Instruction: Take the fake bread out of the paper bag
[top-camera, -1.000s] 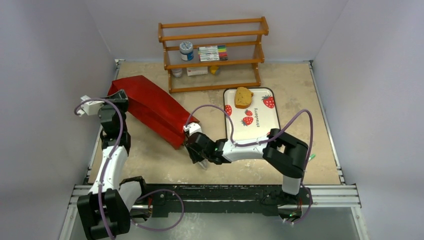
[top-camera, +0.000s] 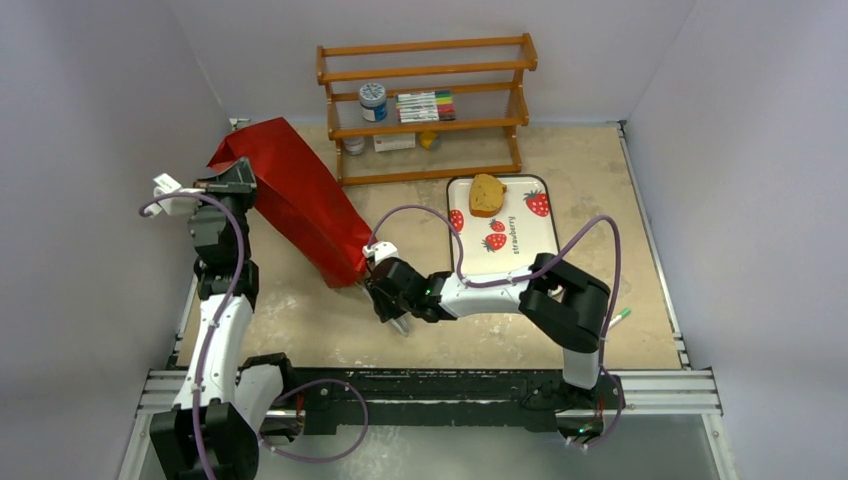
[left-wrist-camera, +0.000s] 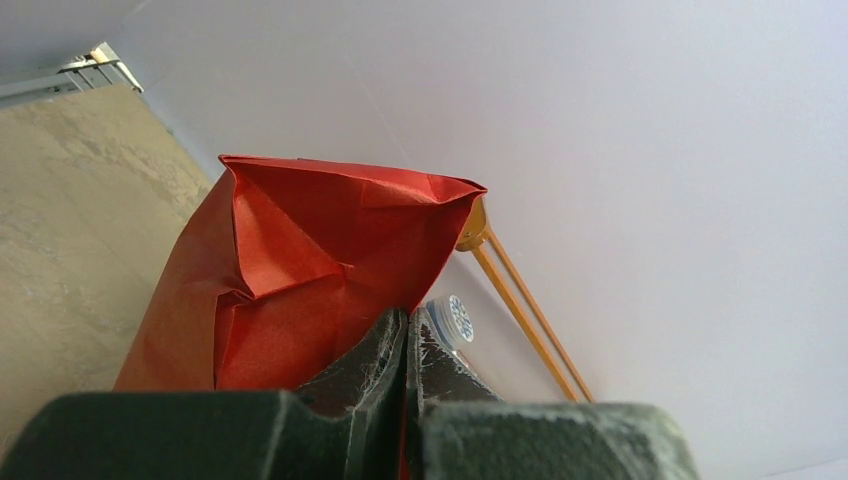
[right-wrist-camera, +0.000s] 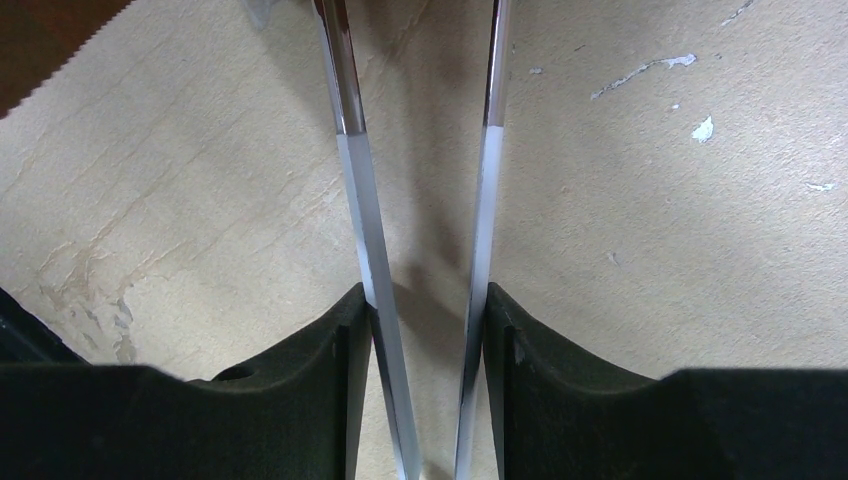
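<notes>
The red paper bag (top-camera: 295, 205) slants from back left toward the middle, its inside hidden in the top view. My left gripper (top-camera: 225, 178) is shut on the upper end of the bag (left-wrist-camera: 290, 260), which rises beyond the fingers in the left wrist view. My right gripper (top-camera: 390, 290) is low by the bag's lower end, with two long metal strips, apparently tongs (right-wrist-camera: 365, 220), between its fingers. A piece of fake bread (top-camera: 487, 195) lies on the strawberry tray (top-camera: 510, 262).
A wooden rack (top-camera: 425, 50) with jars and markers stands at the back. A green-capped pen (top-camera: 618, 318) lies at the right. Table space is clear along the front left and right of the tray.
My left gripper has moved slightly and the bag's upper end has risen toward the back, while its lower end has shifted left. My right arm has shifted slightly.
</notes>
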